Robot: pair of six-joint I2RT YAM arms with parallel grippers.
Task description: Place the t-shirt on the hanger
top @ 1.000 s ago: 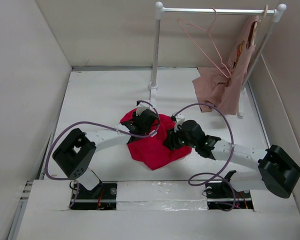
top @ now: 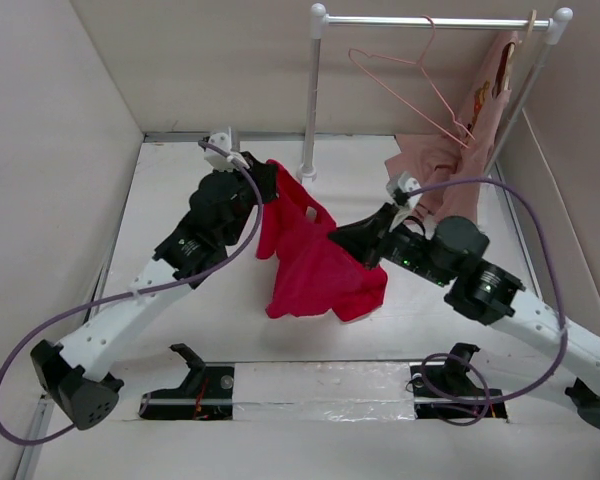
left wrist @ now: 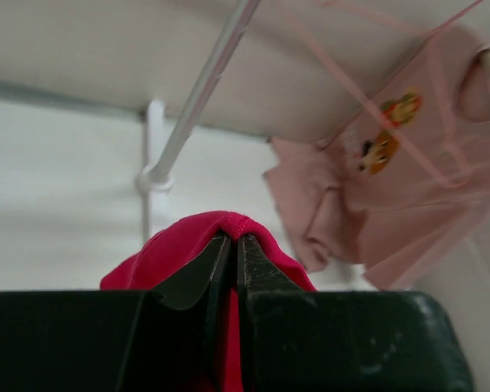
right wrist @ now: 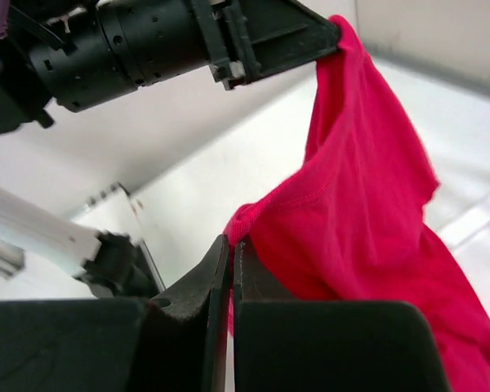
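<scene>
The red T-shirt (top: 320,280) hangs between my grippers over the white floor. My left gripper (top: 270,175) is shut on one raised corner at the upper left, with cloth at its fingertips (left wrist: 235,245). My right gripper (top: 340,240) is shut on another part of the shirt, lower and to the right; the right wrist view shows cloth (right wrist: 351,196) rising from it to the left gripper. A pink hanger (top: 410,90) hangs from the rail (top: 370,20) at the back.
A pink garment (top: 460,170) with a print hangs at the right end of the rack. The rack's left post (top: 311,100) stands behind the shirt. Walls enclose both sides; the white floor at the left is clear.
Both grippers have risen with the red shirt, the left one moving up and leftward, the right one rising about as far. The shirt is now lifted and stretched between them.
</scene>
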